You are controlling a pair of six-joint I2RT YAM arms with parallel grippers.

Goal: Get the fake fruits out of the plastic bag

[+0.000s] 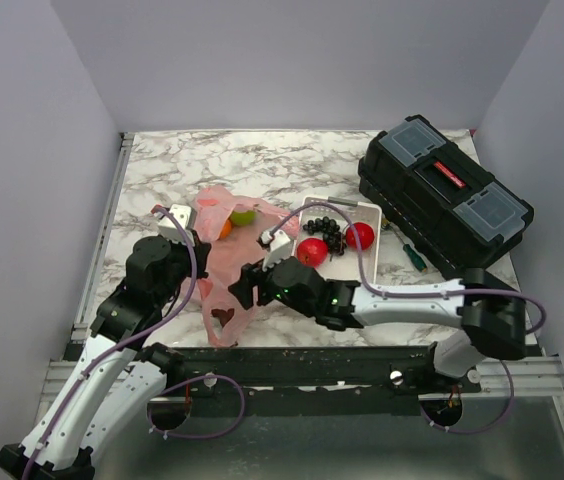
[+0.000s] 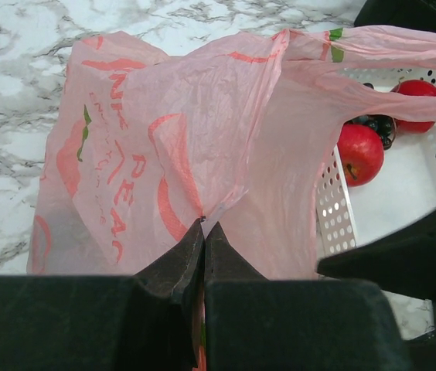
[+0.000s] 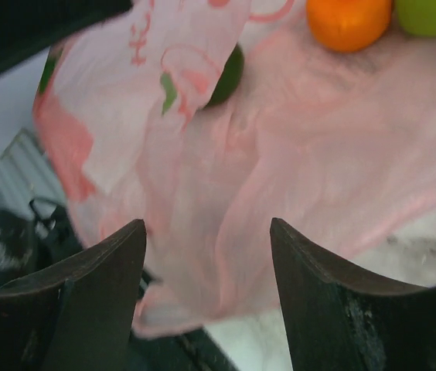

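The pink translucent plastic bag point(image 1: 224, 262) lies spread on the marble table, its edge pinched up in my left gripper, which is shut on it. An orange fruit point(image 1: 226, 229) and a green fruit point(image 1: 243, 217) show at the bag's far part. In the right wrist view, a darker green round thing point(image 3: 227, 77) is partly hidden behind a fold. My right gripper is open over the near right side of the bag, its fingers apart with blurred film beyond them; contact cannot be told. The white tray point(image 2: 345, 212) holds two red fruits point(image 1: 312, 251) and black grapes point(image 1: 324, 232).
A black toolbox point(image 1: 447, 195) stands at the back right, with a green-handled tool point(image 1: 414, 257) beside it. The right forearm point(image 1: 402, 306) crosses over the tray's near part. Bare marble point(image 1: 252, 160) lies behind the bag.
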